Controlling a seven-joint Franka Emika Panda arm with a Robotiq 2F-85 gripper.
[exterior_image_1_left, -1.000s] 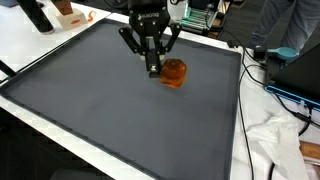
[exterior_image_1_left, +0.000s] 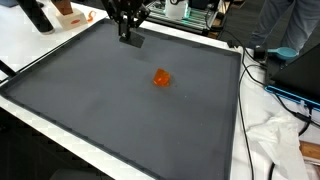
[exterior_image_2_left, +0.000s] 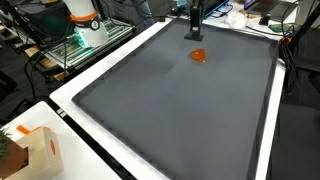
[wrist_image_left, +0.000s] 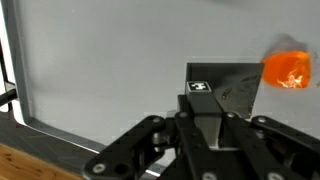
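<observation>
A dark flat-bladed tool, like a small spatula (wrist_image_left: 240, 84), hangs from my gripper, which is shut on its handle. In exterior view 1 the blade (exterior_image_1_left: 132, 39) stands near the far edge of the grey board, low over it; whether it touches cannot be told. An orange piece (exterior_image_1_left: 161, 77) lies on the board, apart from the blade and nearer that camera. Exterior view 2 shows the same orange piece (exterior_image_2_left: 198, 55) just in front of the blade (exterior_image_2_left: 194, 37). In the wrist view the orange piece (wrist_image_left: 287, 69) is right of the blade.
Most of the grey board (exterior_image_1_left: 95, 85) is bare, with a raised dark grey rim around it. Cables and a dark device (exterior_image_1_left: 298, 75) lie past its right side, with a white cloth (exterior_image_1_left: 275, 140) nearby. A dark cylinder and a small pale box (exterior_image_1_left: 70, 18) stand beyond the far left corner.
The tool and gripper have moved back towards the far edge. The orange piece, seen against the blade about a second ago, now lies on the board apart from it.
</observation>
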